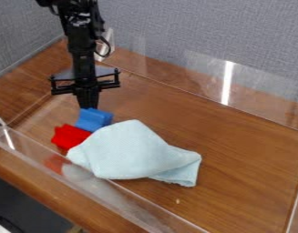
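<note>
My black gripper [87, 96] points down at the upper left of the wooden floor, shut, with nothing visible between its fingers. Just below its tips sits a blue block [94, 118]. A red block [68, 137] lies below and left of the blue one. A pale blue cloth [131, 151] lies crumpled to the right of and below the blocks.
Clear plastic walls edge the tray [224, 96] along the back and front. The far right and the back middle of the wooden floor are bare.
</note>
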